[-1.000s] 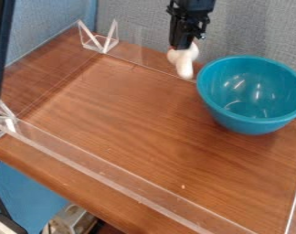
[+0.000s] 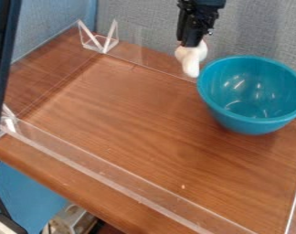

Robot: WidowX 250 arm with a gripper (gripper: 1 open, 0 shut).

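Observation:
My black gripper (image 2: 194, 37) hangs at the top of the camera view, above the back of the wooden table, shut with a pale white object (image 2: 191, 57) hanging just below its fingertips. The object seems to be held at its upper end, though the grip itself is hard to make out. A teal bowl (image 2: 250, 96) stands on the right of the table, just to the right of and lower in view than the white object.
The wooden table (image 2: 132, 146) is clear in its middle and front. Clear plastic walls run along its edges, with a clear corner bracket at the back left.
Over the last second my gripper and the white object shifted slightly to the right toward the bowl's side. The bowl has not moved.

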